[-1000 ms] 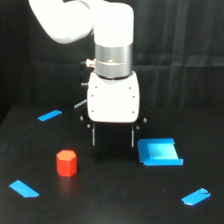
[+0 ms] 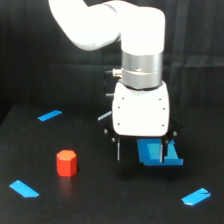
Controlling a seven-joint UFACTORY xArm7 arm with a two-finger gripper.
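My gripper (image 2: 140, 152), white with thin dark fingers, hangs in the middle right of the view. Its two fingers stand wide apart, and nothing shows held between them. Right behind the hand and right finger lies a blue square patch (image 2: 171, 157), its upper left part hidden by the hand. I cannot tell how high the fingertips are above the table. To the left, well apart from the gripper, a red hexagonal block (image 2: 66, 163) stands on the dark table.
Blue tape strips mark the dark table: one at the back left (image 2: 50, 115), one at the front left (image 2: 24, 188) and one at the front right (image 2: 196, 197). The table's front middle is clear. A dark curtain hangs behind.
My arm has moved right and slightly lower, from left of the blue patch to in front of it. The fingers remain apart. The red block and tape strips have stayed put.
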